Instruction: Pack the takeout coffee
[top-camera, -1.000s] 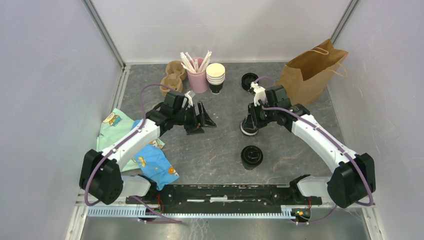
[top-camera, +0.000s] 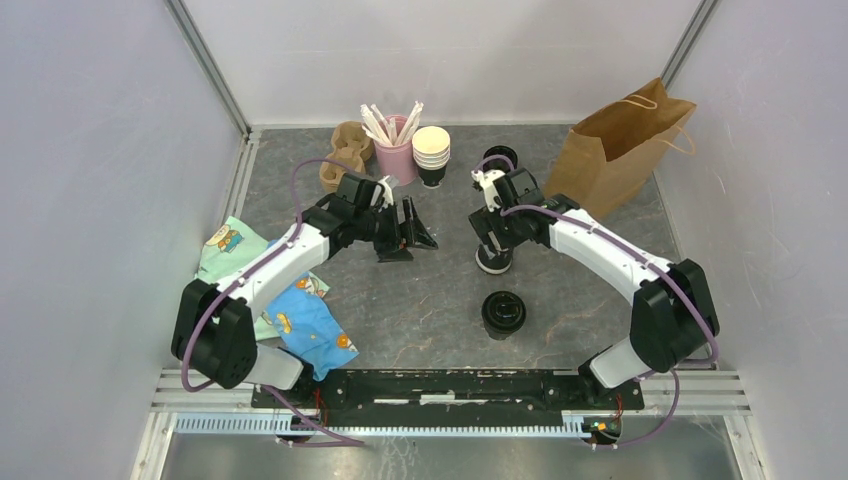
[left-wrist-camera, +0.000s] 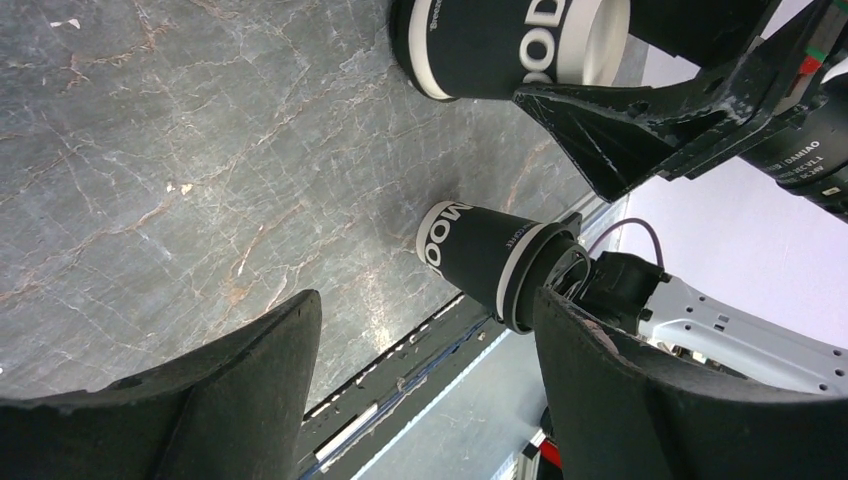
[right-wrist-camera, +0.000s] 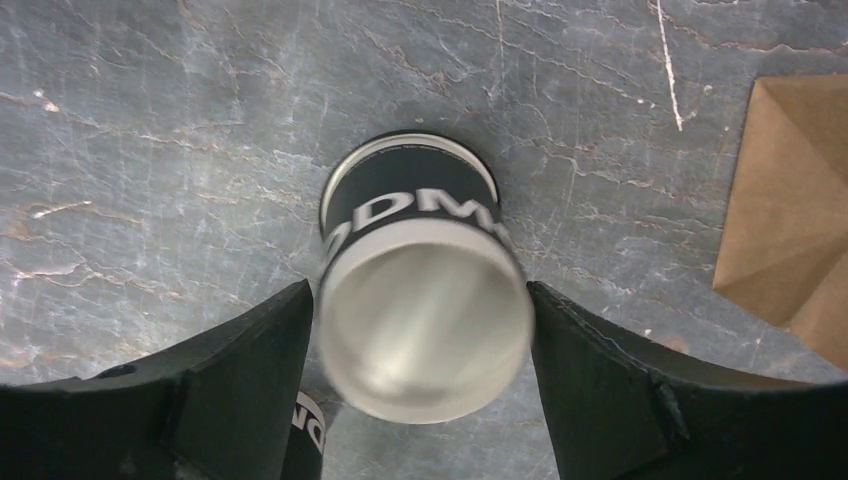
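My right gripper (top-camera: 488, 228) is over an upside-down black cup (right-wrist-camera: 420, 310), standing on its lid; the right wrist view shows its open fingers either side of the white base. The left wrist view shows that cup (left-wrist-camera: 480, 45) beside the right gripper. A lidded black cup (top-camera: 504, 312) stands toward the front. My left gripper (top-camera: 408, 240) hangs open over the middle-left, nothing between its fingers. Black lids (top-camera: 500, 154) lie at the back, partly hidden by the right arm. The brown paper bag (top-camera: 610, 160) stands open at back right.
A cup holder (top-camera: 348, 157), pink straw container (top-camera: 395, 160) and stacked cups (top-camera: 432, 150) line the back. Green (top-camera: 225, 255) and blue (top-camera: 310, 330) cloths lie at left. The front middle has free room around the lidded cup.
The right gripper has shifted left and slightly back over the cup, which also appears shifted slightly left. The left arm moved slightly toward the back and right earlier.
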